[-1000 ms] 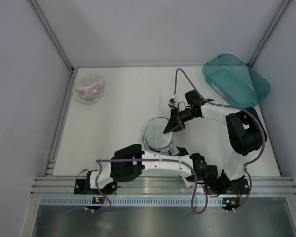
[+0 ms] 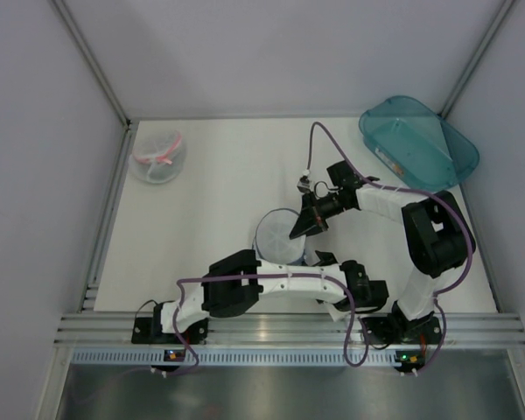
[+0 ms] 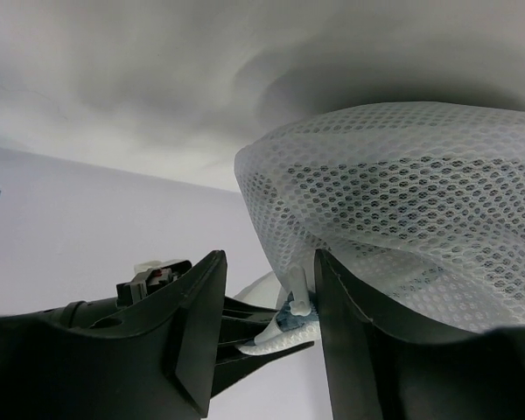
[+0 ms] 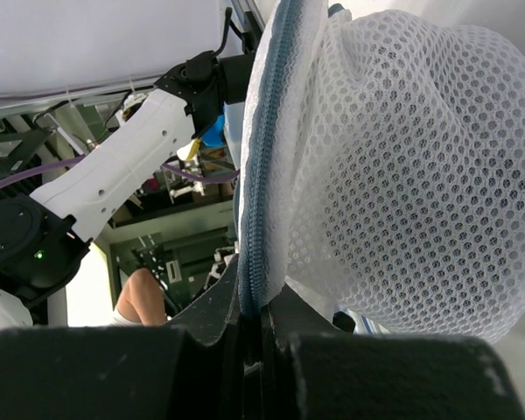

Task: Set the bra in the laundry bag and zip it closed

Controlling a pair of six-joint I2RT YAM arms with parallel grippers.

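A white mesh laundry bag [image 2: 276,238] lies at the table's near middle, under my arms. My right gripper [image 2: 303,229] is shut on the bag's blue-zippered edge [image 4: 264,157], which runs upright from its fingers in the right wrist view. My left gripper is open at the bag's corner, with the white zipper pull [image 3: 298,296] beside its right finger; in the top view the left arm covers that spot. I cannot tell whether a bra is inside this bag.
A teal plastic basket [image 2: 420,144] stands at the back right. Another mesh item with a pink band [image 2: 157,157] lies at the back left. The table's back middle and front left are clear.
The left arm has shifted slightly toward the back of the table over the last second. The right arm looks almost still.
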